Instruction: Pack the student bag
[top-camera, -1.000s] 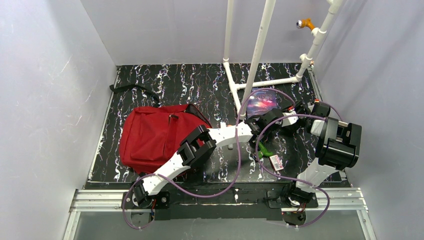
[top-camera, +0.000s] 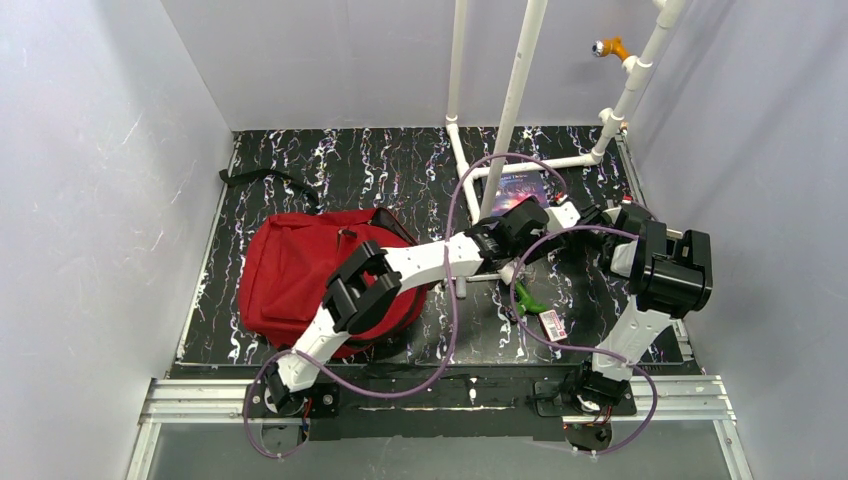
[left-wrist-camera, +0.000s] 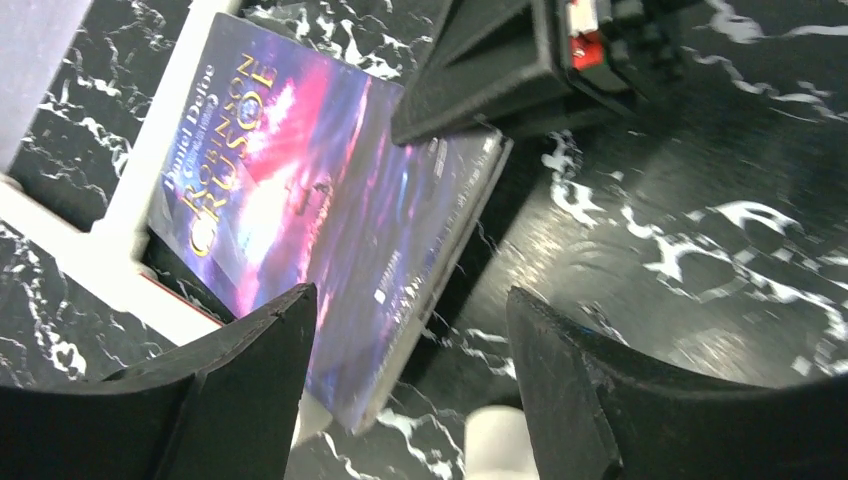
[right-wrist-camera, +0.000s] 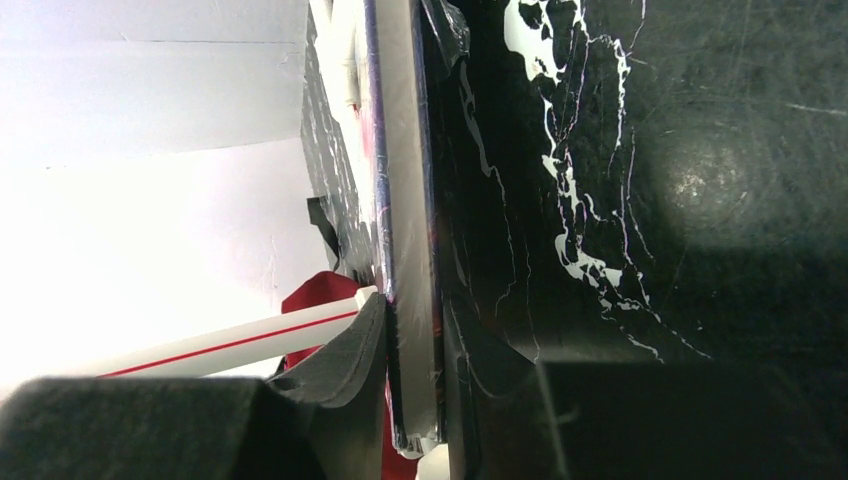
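Observation:
The Robinson Crusoe book (left-wrist-camera: 270, 170), purple and pink with a shiny cover, lies inside the white pipe frame on the right of the table. In the right wrist view its pale page edge (right-wrist-camera: 408, 180) runs between the fingers, and my right gripper is shut on the book. My left gripper stands open over the book's near end, its fingers apart and holding nothing. From above, the book (top-camera: 522, 188) is partly covered by a pipe and the left arm. The red bag (top-camera: 285, 265) lies at left, partly under the left arm.
White pipes (top-camera: 515, 95) rise around the book. A green item (top-camera: 528, 299) and a small white-and-red box (top-camera: 552, 325) lie in front of it. A black strap (top-camera: 268, 176) lies behind the bag. The back middle of the table is clear.
The left gripper has moved slightly left. The right gripper has moved in to the book, its fingers now against both covers.

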